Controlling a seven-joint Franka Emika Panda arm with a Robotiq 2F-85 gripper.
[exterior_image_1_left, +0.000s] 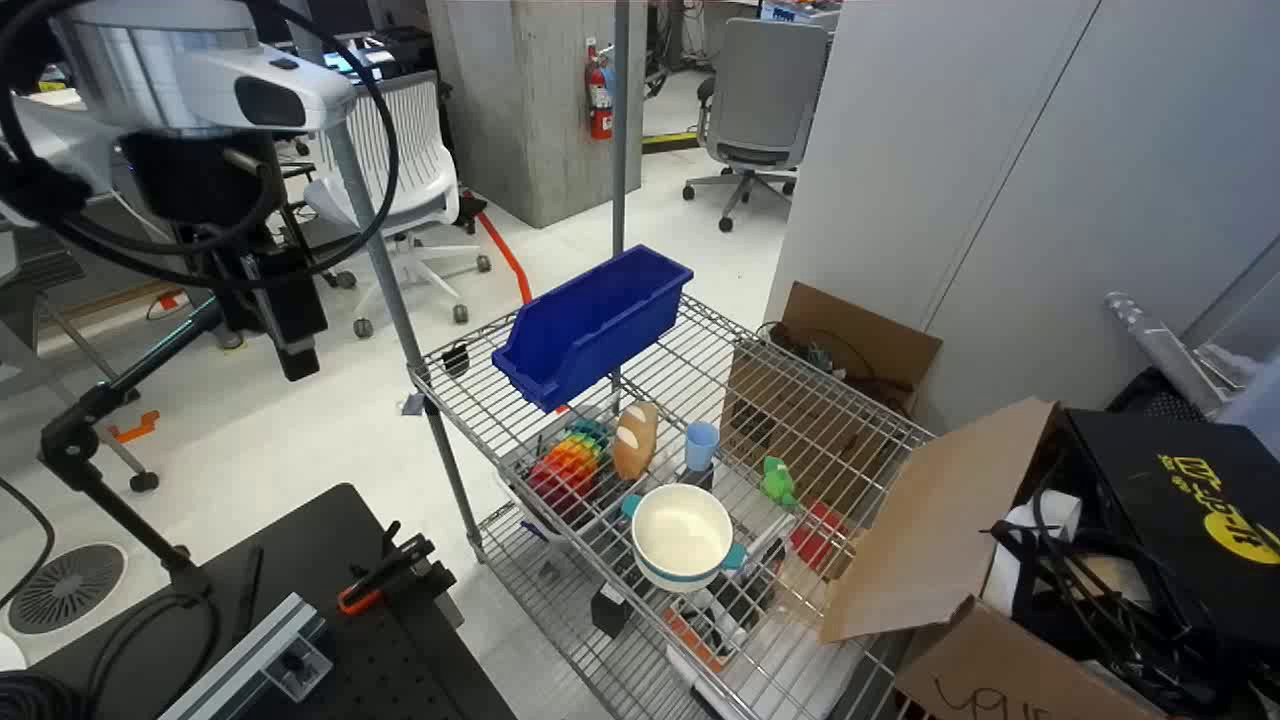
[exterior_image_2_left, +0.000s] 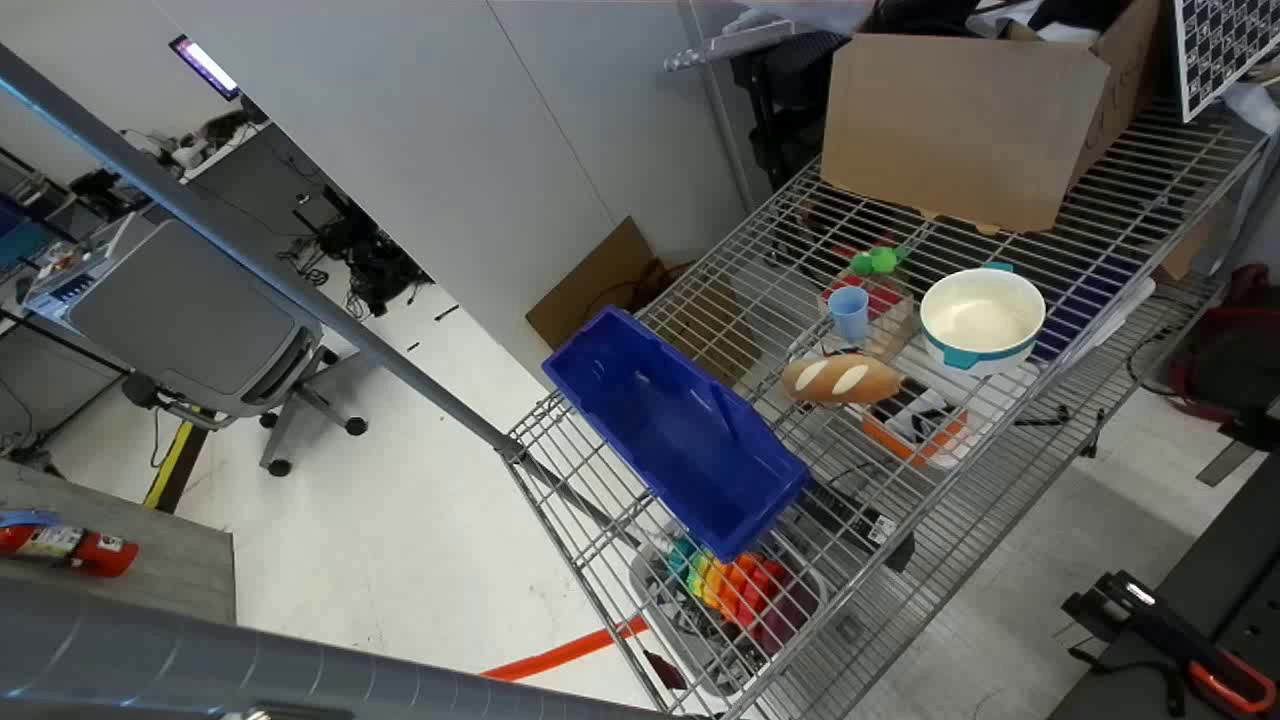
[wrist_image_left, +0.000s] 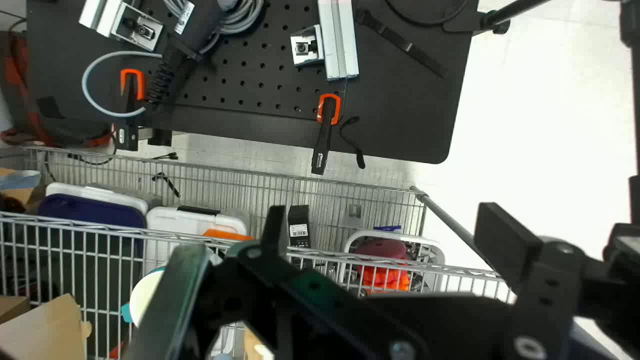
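High at the upper left of exterior view 1, my gripper (exterior_image_1_left: 298, 348) hangs clear of the wire shelf (exterior_image_1_left: 768, 672), pointing down. Its two fingers stand wide apart in the wrist view, open, and nothing is between them. On the shelf are a blue bin (exterior_image_2_left: 672, 420), a bread loaf (exterior_image_2_left: 842, 378), a light blue cup (exterior_image_2_left: 848, 312), a cream pot (exterior_image_2_left: 984, 314) with teal handles, and a green toy (exterior_image_1_left: 779, 481). The bin looks empty in exterior view 2. The wrist view shows only part of the pot (wrist_image_left: 144, 294), beside the gripper's dark body.
A large open cardboard box (exterior_image_2_left: 960, 132) takes up one end of the shelf. Metal posts (exterior_image_1_left: 619, 132) rise at its other end. A black table (wrist_image_left: 396, 126) with clamps and cables lies beside the shelf. Bare wire shows between the objects.
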